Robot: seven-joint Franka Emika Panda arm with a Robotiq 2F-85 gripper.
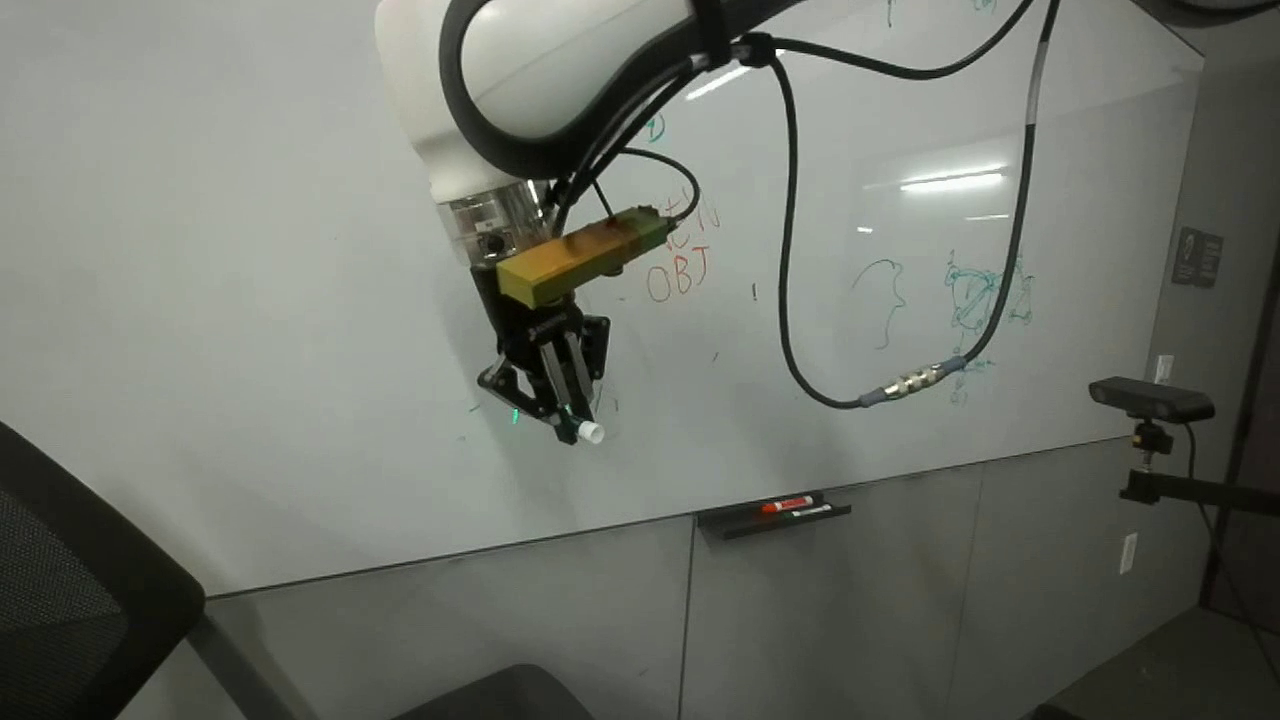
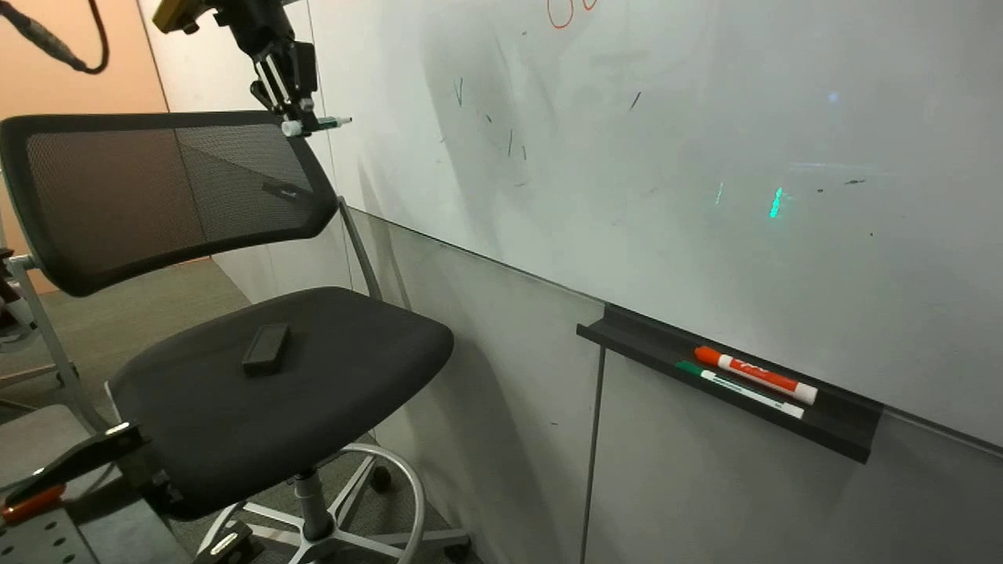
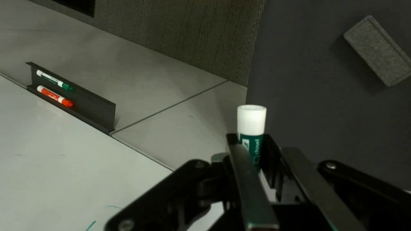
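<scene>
A marker with a white end and green label (image 3: 251,121) is clamped in my gripper, which is shut on it. In exterior view 1 the gripper (image 1: 577,430) hangs in front of the whiteboard (image 1: 300,300), above its lower edge, with the marker's white end (image 1: 591,432) poking out. From the other side, in exterior view 2, the marker (image 2: 329,123) sticks out both ways from the gripper (image 2: 298,122), its thin tip towards the board. Whether the tip touches the board cannot be told; it looks apart.
A dark tray (image 2: 611,329) on the wall holds a red marker (image 2: 757,372) and a green-capped marker (image 2: 743,390). Below the gripper stands a black chair (image 2: 282,395) with a dark eraser (image 2: 267,348) on its seat. A camera on a stand (image 1: 1152,400) is at the right.
</scene>
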